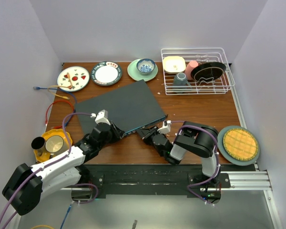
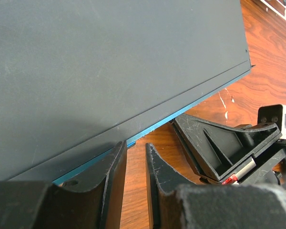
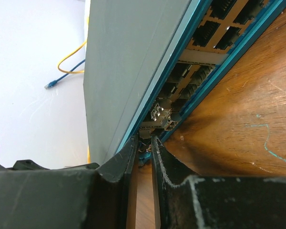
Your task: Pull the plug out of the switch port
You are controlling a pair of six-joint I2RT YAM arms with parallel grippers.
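The dark switch (image 1: 119, 107) lies angled on the table, its blue-edged port face toward the arms. In the right wrist view its ports (image 3: 214, 33) show along the front, with metal plug housings lower down. My right gripper has its fingertips at the lower part of that face; whether it is open or holding a plug there is too hidden to tell. My left gripper is at the switch's front edge, fingertips a little apart; what lies between them at the edge is unclear. The right gripper shows beside it in the left wrist view.
Plates line the back, a dish rack (image 1: 197, 90) stands back right, a yellow tray with cups (image 1: 54, 144) at left, a yellow plate (image 1: 239, 143) at right. Loose cables (image 1: 52, 105) lie at the left. Bare table shows right of the switch.
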